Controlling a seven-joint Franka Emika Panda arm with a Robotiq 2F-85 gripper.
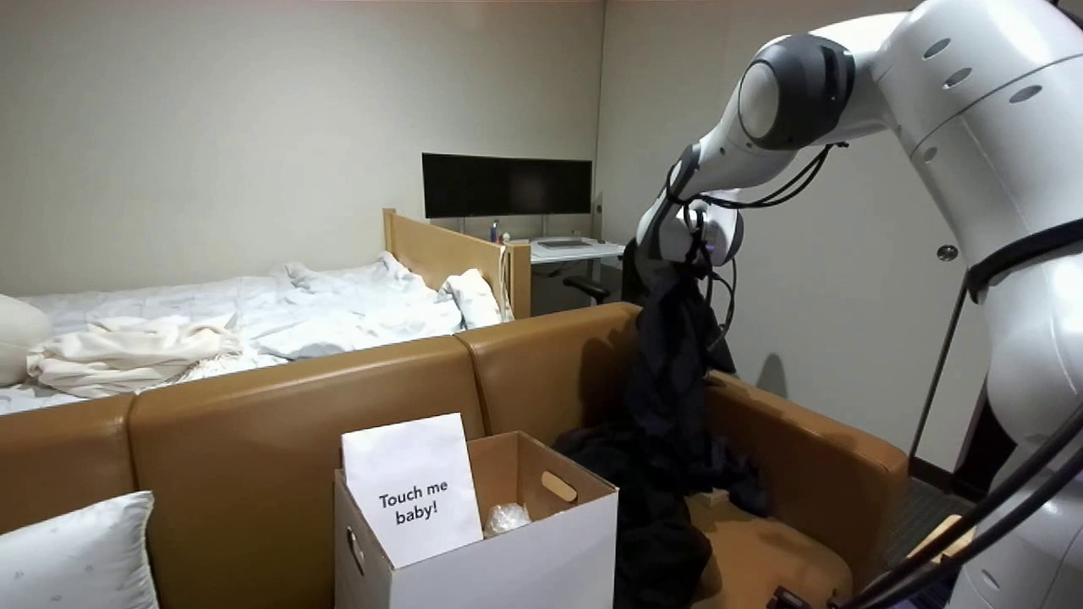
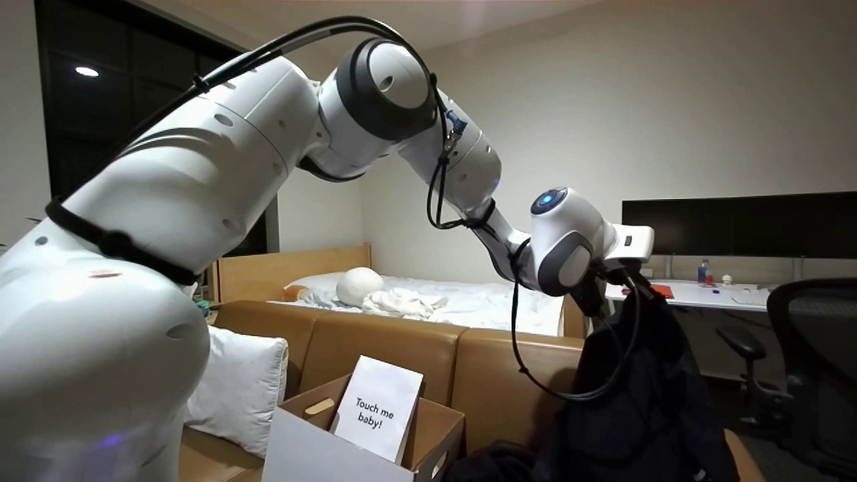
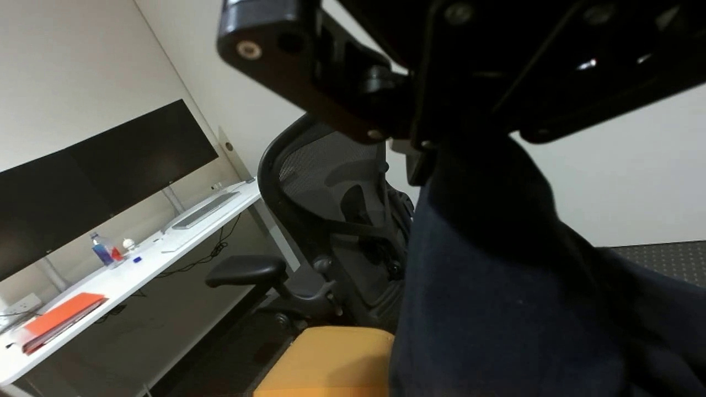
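A dark navy-black cloth, apparently a garment, hangs from my gripper at the right end of the sofa. The gripper is shut on its upper part, and the fabric narrows where it is pinched. In the wrist view the cloth drops from the fingers and fills the lower right; it hides most of the fingertips. Its lower folds reach the seat, beside a black heap of fabric. Whether heap and hanging cloth are one piece, I cannot tell.
A box with a "Touch me baby!" sign stands left of the cloth. The sofa's right armrest is close by. Behind are a desk and an office chair. A white pillow lies further left.
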